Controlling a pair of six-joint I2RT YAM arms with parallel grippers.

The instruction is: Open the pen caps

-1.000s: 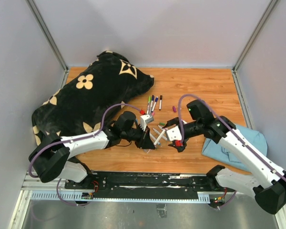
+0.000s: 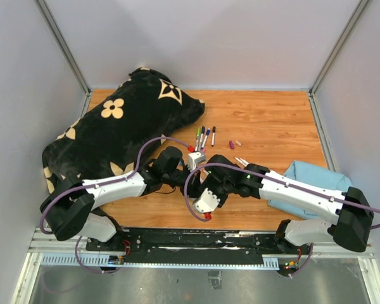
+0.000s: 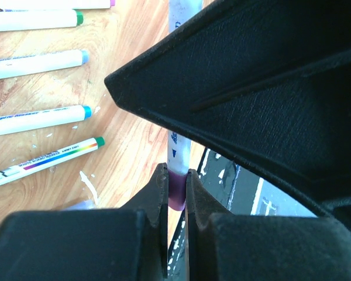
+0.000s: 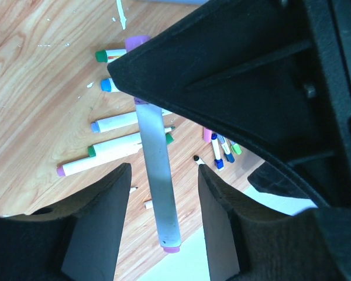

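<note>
A white marker with purple end is held roughly level between my grippers; in the left wrist view my left gripper is shut on its purple end. In the right wrist view my right gripper surrounds the marker, its fingertips apart on either side; whether they touch it is unclear. From above, both grippers (image 2: 202, 190) overlap at the front middle and hide the marker. More markers lie on the wood, white with green (image 3: 29, 20), blue (image 3: 38, 120) or rainbow-striped (image 3: 52, 158) bodies and ends.
A black patterned plush (image 2: 114, 126) covers the back left. A light blue cloth (image 2: 310, 183) lies at right. Small pens and loose caps (image 2: 232, 144) are at the back middle. The back right of the table is clear.
My right arm has swung left and toward the front, its gripper now over the held marker and beside the left one. The left arm is nearly still.
</note>
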